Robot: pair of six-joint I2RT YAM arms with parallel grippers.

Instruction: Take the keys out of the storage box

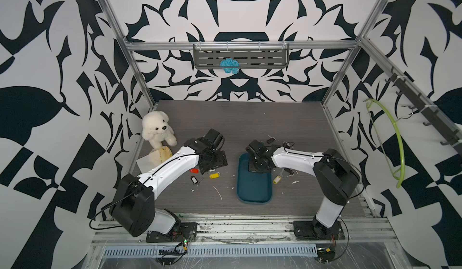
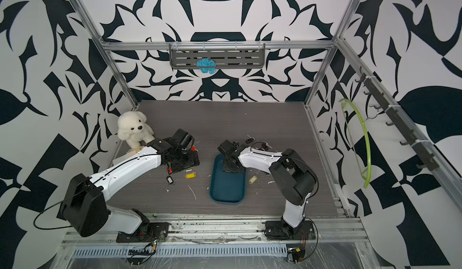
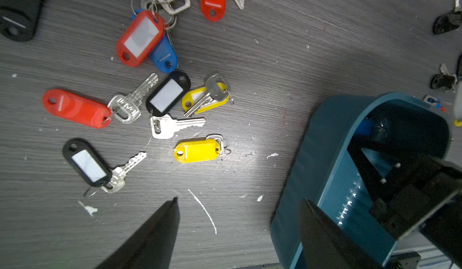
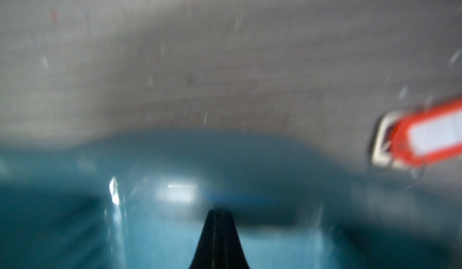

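Note:
The blue storage box [image 1: 254, 202] stands right of the table's middle. Inside its far end, a blue key tag [image 3: 364, 126] shows in the left wrist view; in the right wrist view it is only a blurred blue patch. My right gripper reaches down into that end with its fingers together, and no object shows between them. Whether its tips touch the tag I cannot tell. My left gripper hangs left of the box, fingers apart and empty, over bare table near a yellow key tag [image 3: 198, 150] and a black-tagged key [image 3: 86, 162].
More keys lie loose left of the box, among them a red tag [image 3: 77, 107]. Right of the box is another red tag [image 4: 435, 131]. A white plush dog [image 1: 157, 127] sits at the left edge; the table's back is clear.

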